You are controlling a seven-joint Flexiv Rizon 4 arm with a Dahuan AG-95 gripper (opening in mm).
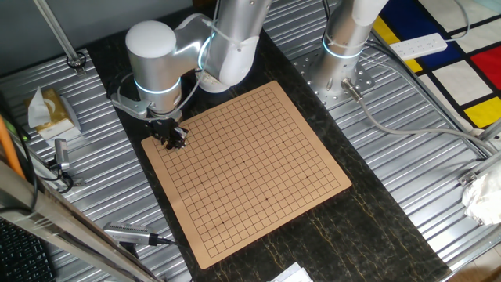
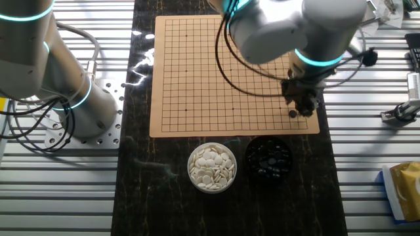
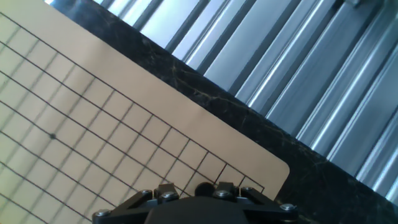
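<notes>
One black stone [image 2: 293,114] lies on the grid of the tan board [image 1: 243,168], close to a corner. In the wrist view that black stone [image 3: 204,188] shows just beyond the gap between my fingers, its lower part hidden by the gripper body. My gripper is open, with its two fingers apart on either side of the stone's outline. From exterior view 1 the gripper [image 1: 177,143] is seen low over the board's corner, and it hides the stone there.
A bowl of white stones [image 2: 212,168] and a dark bowl of black stones [image 2: 268,159] stand beside the board on the dark mat [image 2: 164,190]. The rest of the board's visible grid is bare. A tissue box [image 1: 53,116] sits off the mat.
</notes>
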